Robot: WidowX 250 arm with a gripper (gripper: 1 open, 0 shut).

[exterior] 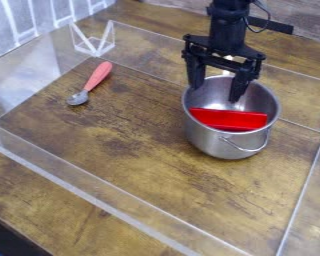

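Observation:
A steel pot (227, 141) with a wire handle stands on the wooden table at the right. A red block (230, 120) lies inside it. My black gripper (222, 78) is open above the back of the pot, its fingers pointing down; nothing shows held between them. A light object behind it is mostly hidden.
A spoon with a pink handle (95, 80) lies at the left. Clear plastic walls edge the wooden table (116, 175). The front and middle of the table are free.

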